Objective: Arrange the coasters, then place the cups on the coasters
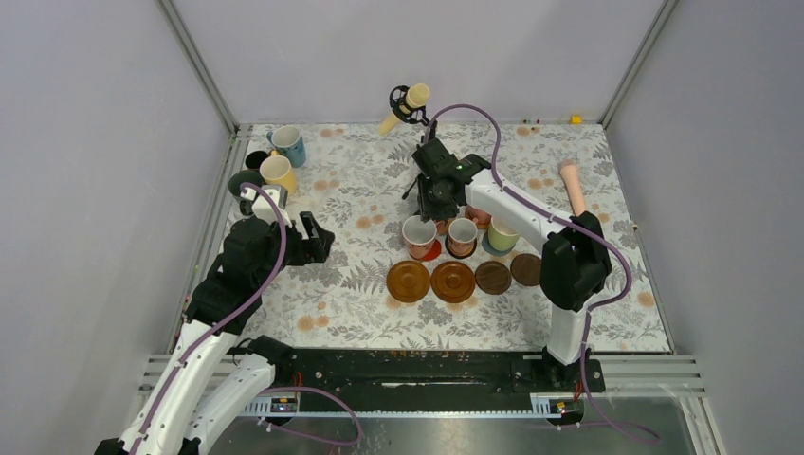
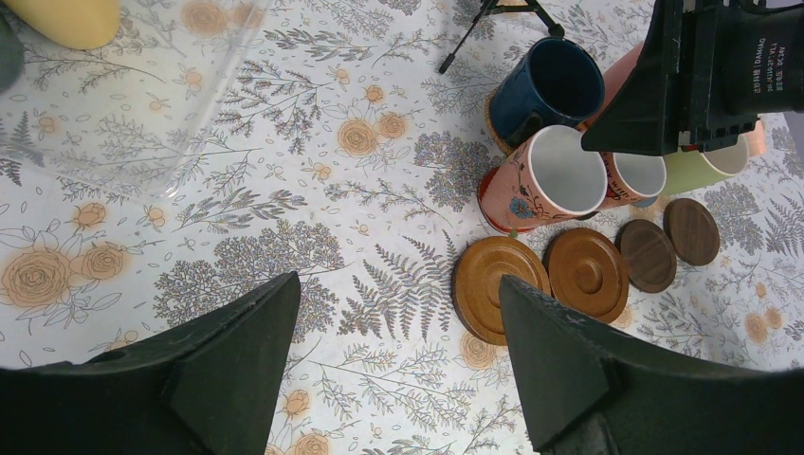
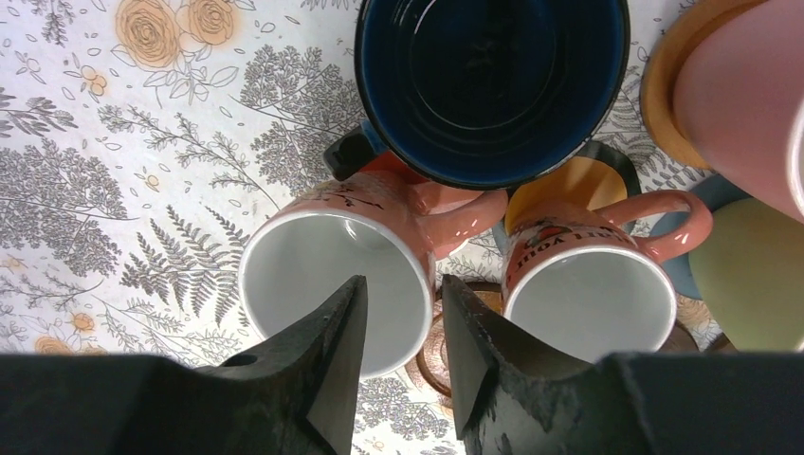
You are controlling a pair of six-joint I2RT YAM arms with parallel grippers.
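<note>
My right gripper [image 1: 431, 209] hovers over a cluster of cups on coasters; in its wrist view the fingers frame the near part of a large pink-white cup [image 3: 322, 284], with a smaller pink cup [image 3: 588, 294] to the right and a dark blue cup [image 3: 488, 76] beyond. Its fingers are part open, nothing visibly held. My left gripper [image 1: 313, 242] stands apart at the left, fingers open over bare cloth. Brown coasters [image 1: 409, 282] lie in front of the cups; the large cup sits on a red coaster [image 1: 433, 251].
Several mugs [image 1: 278, 172] stand at the back left. A black stand [image 1: 410, 104] is at the back; a pale roller-like object [image 1: 574, 185] lies at the right. The front left is clear; a see-through plastic tray reaches into the middle left.
</note>
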